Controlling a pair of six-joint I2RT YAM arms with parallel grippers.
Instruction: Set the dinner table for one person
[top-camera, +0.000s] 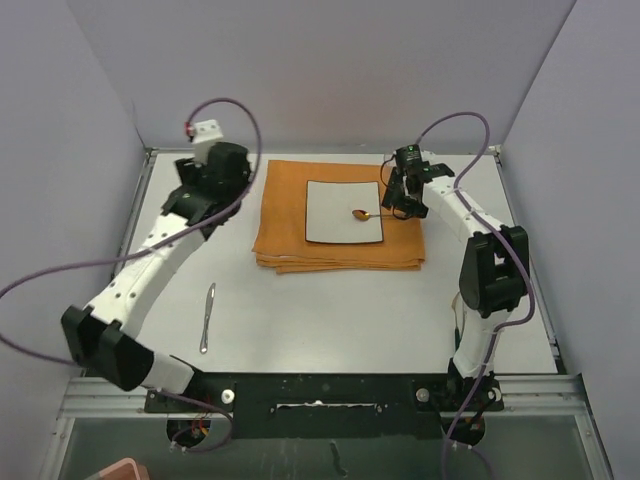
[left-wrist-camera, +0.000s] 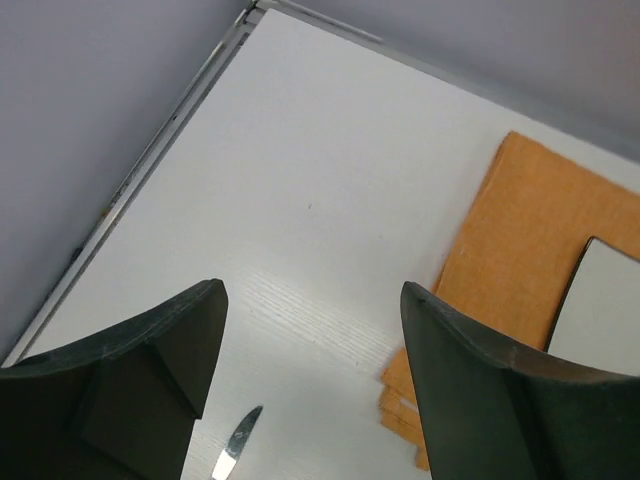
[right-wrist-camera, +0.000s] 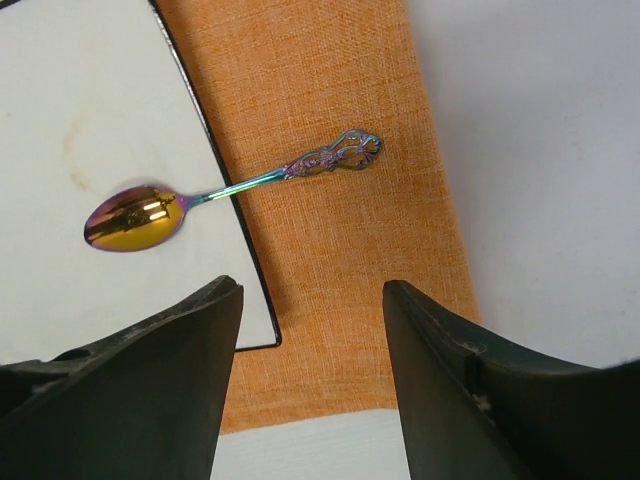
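An orange cloth placemat (top-camera: 285, 210) lies at the table's back middle with a square white plate (top-camera: 335, 210) on it. A rainbow-gold spoon (right-wrist-camera: 135, 220) lies across the plate's right edge, handle on the cloth. My right gripper is open above it, its fingertips just below the spoon in the wrist view. A silver knife (top-camera: 207, 318) lies alone at the table's left front, also seen in the left wrist view. My left gripper, blurred in the top view, is open over the table left of the placemat, nothing between its fingers.
The white tabletop (top-camera: 320, 320) is clear in front of the placemat. Walls (top-camera: 70, 180) stand at both sides. A pink bin (top-camera: 120, 470) is partly visible below the table's front left.
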